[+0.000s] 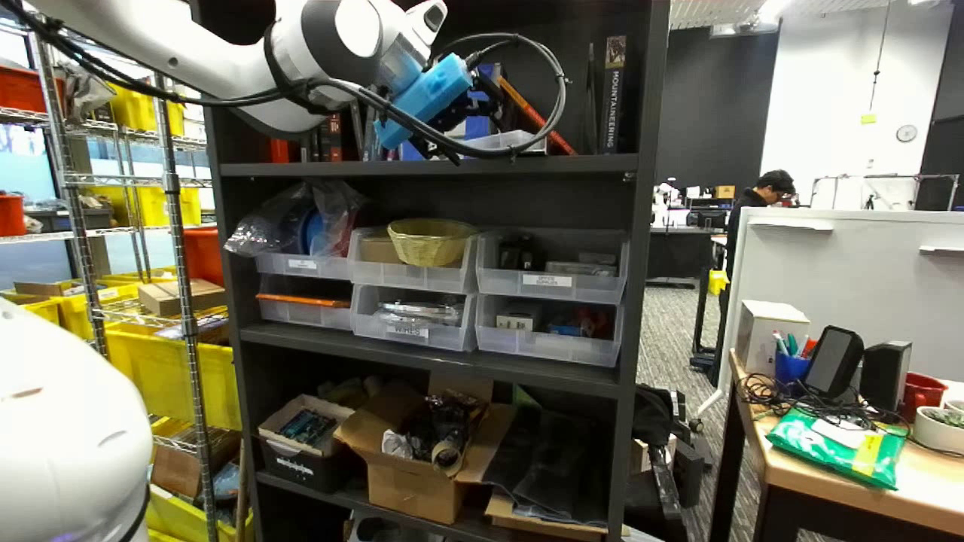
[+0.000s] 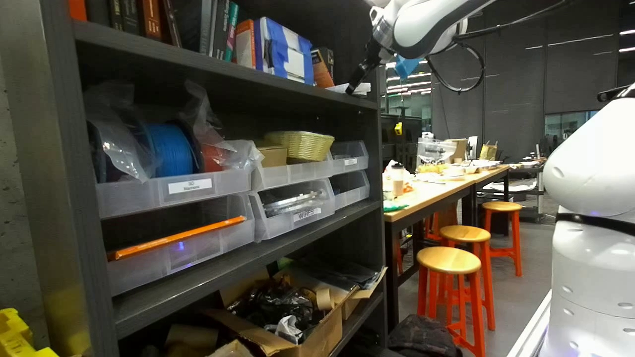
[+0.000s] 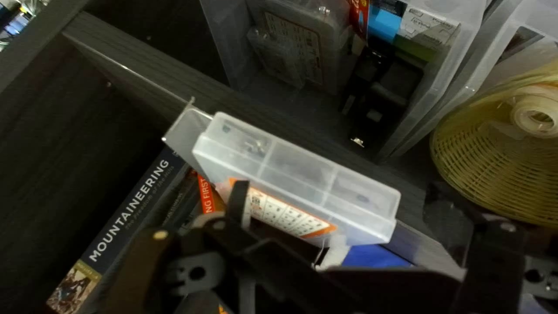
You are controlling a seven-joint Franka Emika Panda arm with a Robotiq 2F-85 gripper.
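A clear plastic case (image 3: 298, 172) with compartments and an orange-bordered label lies at the front edge of the top shelf, in the wrist view. My gripper is open, its dark fingers spread on either side of the case's near part; I cannot tell whether they touch it. In exterior view 1 the same case (image 1: 513, 140) shows behind the cable loop, and the gripper is largely hidden by its blue cover (image 1: 426, 101). From the side, the gripper (image 2: 357, 80) points down at the right end of the top shelf.
Books, including a Mountaineering volume (image 1: 612, 95), stand along the top shelf (image 1: 578, 163). Below are clear bins and a wicker basket (image 1: 430, 242). The arm's black cable loops out in front of the shelf. A right-hand upright (image 1: 643, 271) bounds the bookcase.
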